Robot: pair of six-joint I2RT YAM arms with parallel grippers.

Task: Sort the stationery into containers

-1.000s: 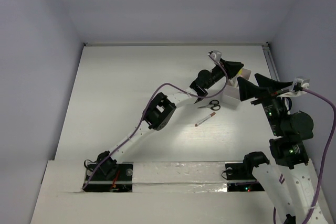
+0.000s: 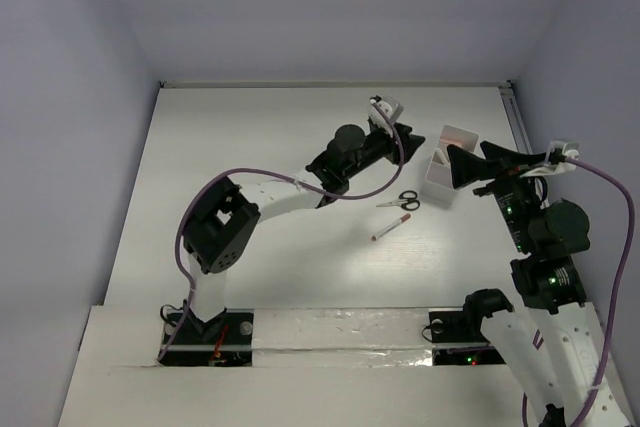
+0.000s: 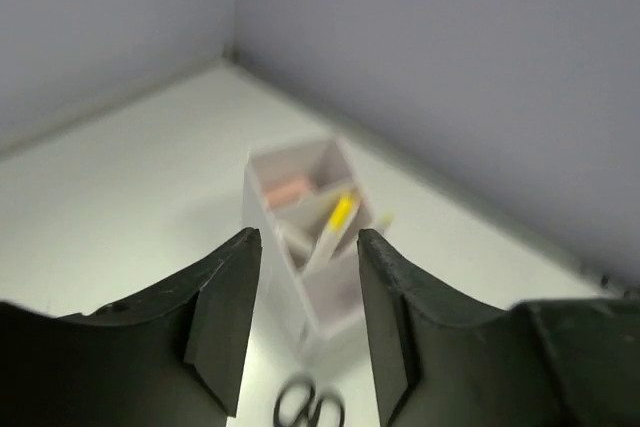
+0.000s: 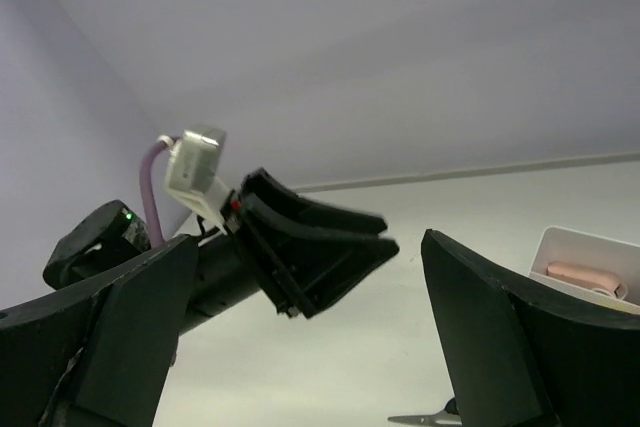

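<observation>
A white divided box [image 2: 438, 193] stands at the back right of the table, partly under my right gripper [image 2: 468, 161]. In the left wrist view a pinkish piece [image 3: 288, 193] lies in its far compartment, and a yellow-ended light stick [image 3: 338, 222] leans in the middle one; the near one looks empty. Black-handled scissors [image 2: 409, 200] lie beside the box, with a red-and-white marker [image 2: 391, 227] in front of them. Left of the box, my left gripper is open, nothing between its fingers. The right one, also open, holds nothing.
The left and front of the table [image 2: 250, 257] are bare. Walls rise beyond the back and right edges. In the right wrist view my left arm [image 4: 245, 257] shows between the right fingers, so both grippers hover fairly close together.
My left gripper has drawn back leftward from over the box, its arm folding up, and more of the box shows. The right arm has shifted only slightly. Scissors and marker have not moved.
</observation>
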